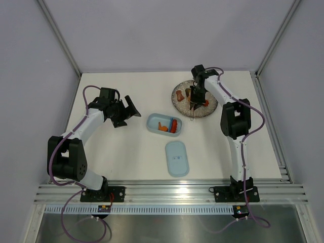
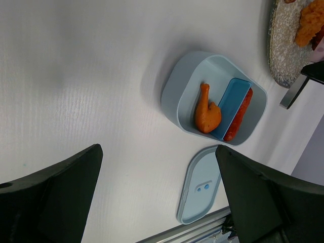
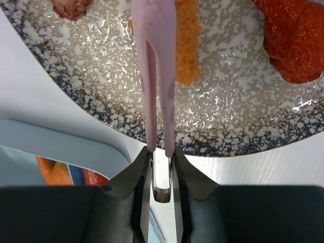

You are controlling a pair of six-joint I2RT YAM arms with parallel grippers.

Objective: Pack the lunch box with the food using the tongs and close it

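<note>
The open lunch box [image 1: 156,129] holds an orange drumstick [image 2: 207,116] and, beside a blue divider, a red sausage [image 2: 238,114]. On the speckled plate [image 3: 223,121] lie orange fried food [image 3: 186,61], red food [image 3: 293,40] and other pieces. My right gripper is above the plate, shut on pink tongs [image 3: 167,86], whose tips are over the orange piece. My left gripper [image 1: 131,109] hangs open left of the box, nothing between its fingers.
The pale blue lid [image 1: 176,159] lies below the box. The table [image 1: 111,152] is clear on the left and at the front right.
</note>
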